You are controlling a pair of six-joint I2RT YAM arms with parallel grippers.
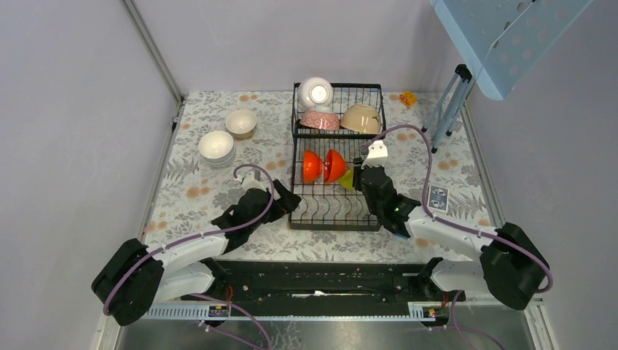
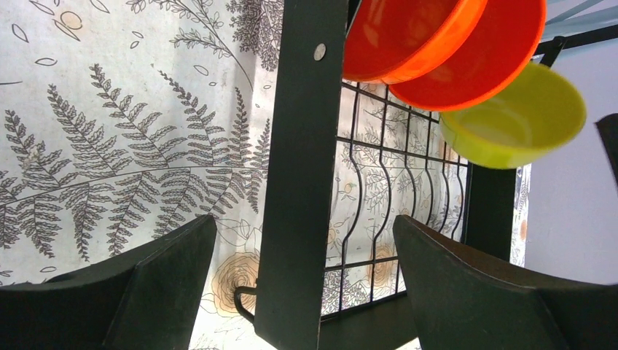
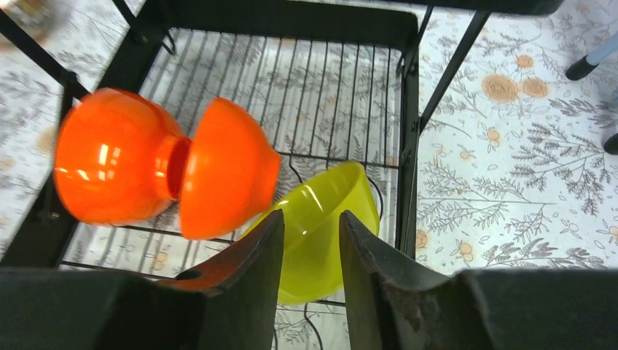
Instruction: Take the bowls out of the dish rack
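In the right wrist view my right gripper is shut on the rim of a yellow-green bowl (image 3: 313,273), tilted on its side over the rack's lower tier. Two orange bowls (image 3: 120,157) (image 3: 229,171) stand on edge to its left, their bases both facing right. On the upper tier of the dish rack (image 1: 335,227) are a white bowl (image 1: 316,92), a pink patterned bowl (image 1: 320,119) and a beige bowl (image 1: 361,118). My left gripper is open and empty beside the rack's front left corner.
White bowls (image 1: 216,145) sit stacked on the table at left, near a cream bowl (image 1: 241,123). A blue tripod (image 1: 450,109), a yellow item (image 1: 407,98) and a card box (image 1: 438,198) stand or lie right of the rack. The left front table is clear.
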